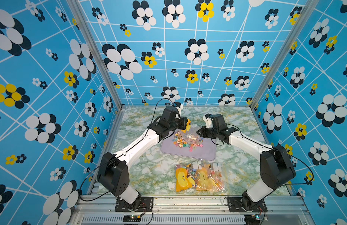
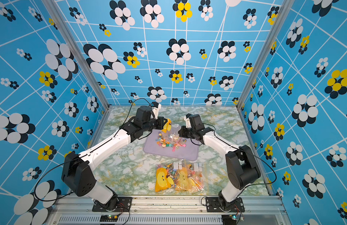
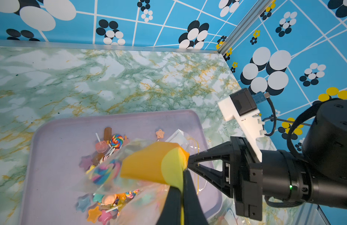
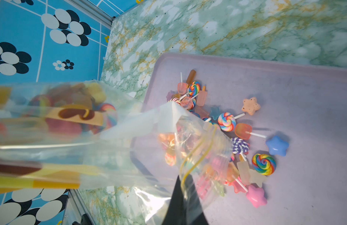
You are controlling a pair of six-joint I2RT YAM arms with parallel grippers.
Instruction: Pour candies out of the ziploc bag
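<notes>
An opened yellow-printed ziploc bag [image 3: 150, 165] hangs over the purple tray [image 2: 188, 153]. My left gripper is shut on one part of it, at the yellow portion. My right gripper is shut on the bag's clear edge with the yellow zip line. In the right wrist view some candies still show inside the bag. Loose candies [image 4: 265, 163], lollipops, stars and popsicles, lie in a pile on the tray beneath.
More filled candy bags [image 1: 186, 176] lie on the marble table at the front centre. The table is clear to either side of the tray and behind it. Patterned blue walls enclose the space.
</notes>
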